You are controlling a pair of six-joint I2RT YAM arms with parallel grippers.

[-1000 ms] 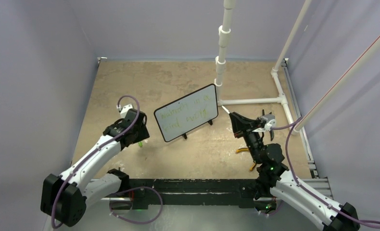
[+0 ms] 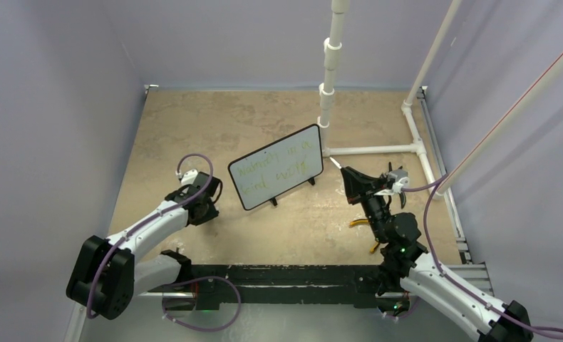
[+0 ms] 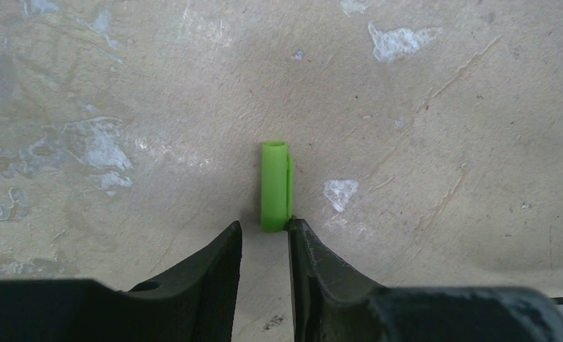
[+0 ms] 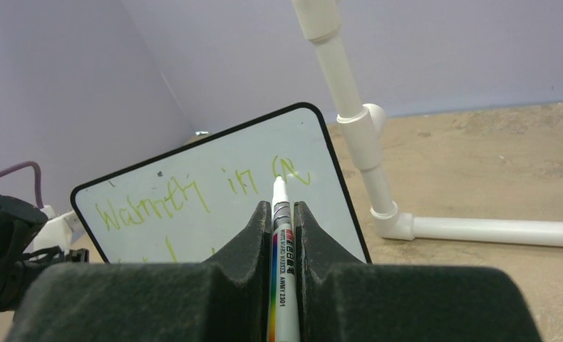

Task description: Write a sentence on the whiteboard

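Note:
The tilted whiteboard (image 2: 277,167) bears two lines of yellow-green handwriting; the upper one looks like "Warmth in a", the lower ends in something like "world". My right gripper is shut on a white marker (image 4: 286,285) whose uncapped tip points up and forward; in the top view the marker (image 2: 336,163) stands clear of the board's right edge. On the table lies a green cap (image 3: 274,187). My left gripper is partly open at the cap's near end, its right fingertip at or very near the cap. From above, that gripper hides the cap.
White pipes (image 2: 375,149) run behind and right of the board, one upright close to its right edge. Small black feet (image 2: 274,202) hold the board up. Yellow-handled tools (image 2: 360,222) lie beside the right arm. Table centre in front of the board is bare.
My left gripper has moved slightly toward the front, covering the green cap that showed beside it in the top view a second ago. The right arm and marker have barely shifted.

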